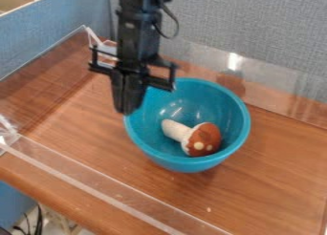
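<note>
My black gripper (pixel 128 94) hangs over the wooden table, just left of and above the rim of a teal bowl (pixel 220 107); it is blurred, and it looks shut with nothing visible in it. Inside the bowl lies a toy mushroom (pixel 198 138) with a white stem pointing left and a reddish-brown, white-spotted cap.
A wooden table (pixel 269 181) has bare room at right and left. Clear acrylic edging runs along it. A grey wall (pixel 269 38) stands behind, and a blue panel (pixel 38 43) at the left.
</note>
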